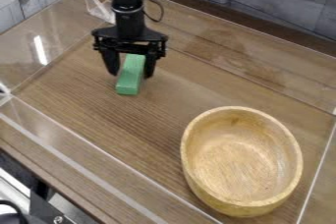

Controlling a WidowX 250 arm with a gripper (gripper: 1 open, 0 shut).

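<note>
My black gripper (130, 46) is over the upper left of the wooden table, open, its two dark fingers either side of a green block (130, 76). The block lies on the table, partly under the gripper's body; whether the fingers touch it cannot be told.
A large tan oval bowl (241, 159) fills the lower right of the table. The middle and upper right of the surface are clear. The table's edge runs along the left and the top right.
</note>
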